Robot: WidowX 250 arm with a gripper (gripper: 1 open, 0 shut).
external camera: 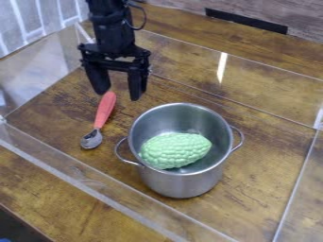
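My black gripper (115,68) hangs at the upper left of the camera view, fingers spread open, just above and behind a spoon with a red handle (108,108) that lies on the wooden table. The spoon's metal head (91,139) points toward the front left. To the right of the spoon stands a steel pot (183,181) with two handles, holding a bumpy pale green object (176,150). Nothing shows between the gripper's fingers.
The wooden table (252,80) is clear behind and to the right of the pot. Transparent panel edges run along the left and front left, and at the right.
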